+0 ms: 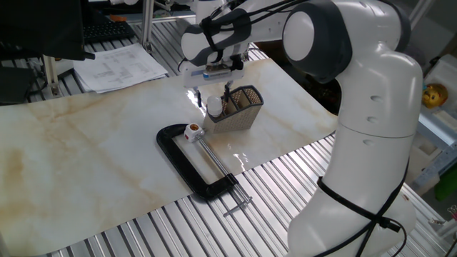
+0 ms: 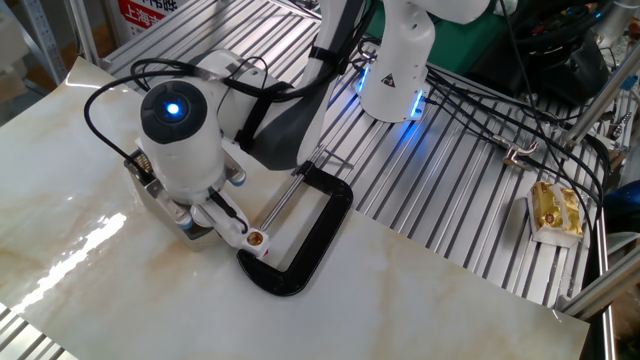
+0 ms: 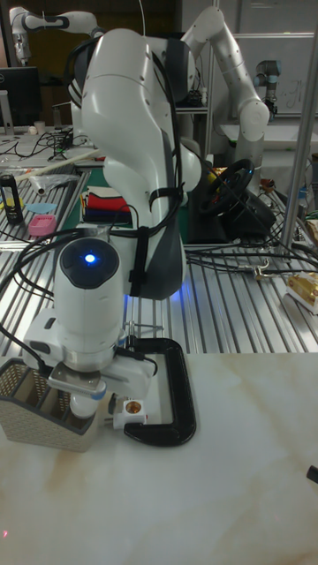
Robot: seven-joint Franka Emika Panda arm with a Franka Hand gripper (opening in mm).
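A beige woven basket (image 1: 233,121) with several compartments stands on the marbled sheet, and a white rounded object (image 1: 214,107) sits upright in its near-left end. Over that end hangs my gripper (image 1: 213,100), pointing down. Its fingers are open, one on the left of the white object and one on the right over the basket; whether they touch it cannot be told. In exterior view 3 the white object (image 3: 84,405) shows under the hand, at the right end of the basket (image 3: 42,414). The arm largely covers the basket (image 2: 150,195) in exterior view 2.
A black C-clamp (image 1: 184,168) lies just in front of the basket, a small white piece with a brownish top (image 1: 193,131) at its near-basket end. Papers (image 1: 120,68) lie behind on the slatted table. The sheet (image 1: 78,171) is clear to the left.
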